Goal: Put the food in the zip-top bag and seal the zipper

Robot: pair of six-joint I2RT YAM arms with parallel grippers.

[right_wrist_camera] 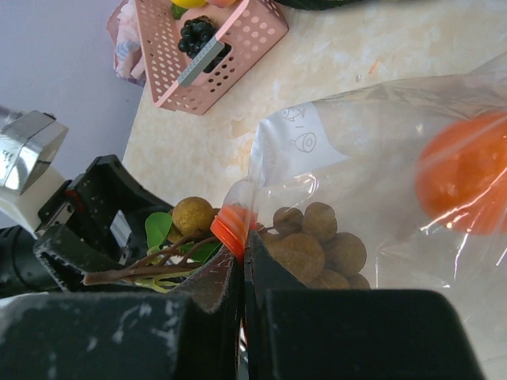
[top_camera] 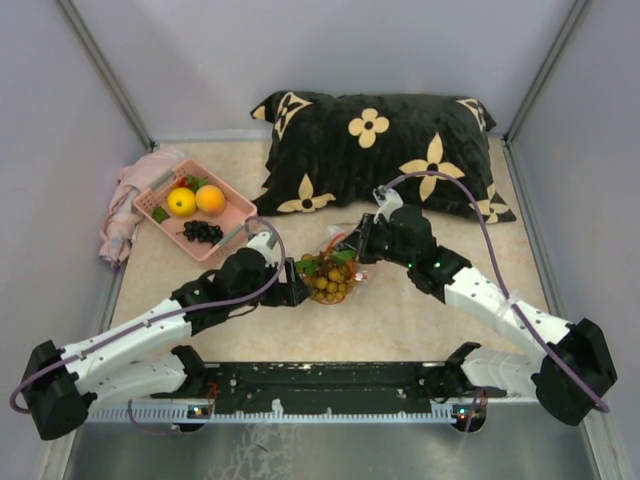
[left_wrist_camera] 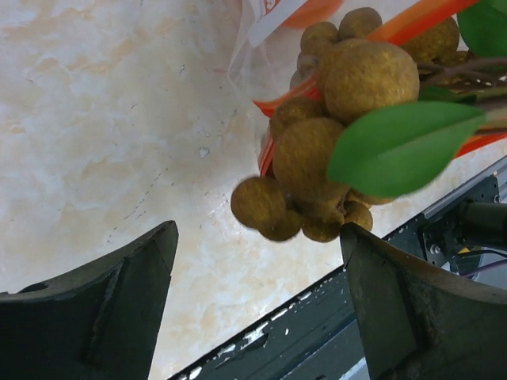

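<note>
A clear zip top bag (right_wrist_camera: 364,206) with an orange zipper lies mid-table. A bunch of brown longan-like fruit (top_camera: 330,284) with green leaves (left_wrist_camera: 404,146) is at its mouth, partly inside, some fruit and stems sticking out. My left gripper (top_camera: 292,284) is open just left of the bunch, fingertips close to the loose end in the left wrist view, nothing between them. My right gripper (top_camera: 356,243) is shut at the bag's top edge; the orange zipper and film run into its fingertips in the right wrist view.
A pink basket (top_camera: 224,229) with an apple, orange, grapes and greens stands back left, beside a pink cloth (top_camera: 128,210). A black patterned pillow (top_camera: 380,150) lies along the back. The front of the table is mostly clear.
</note>
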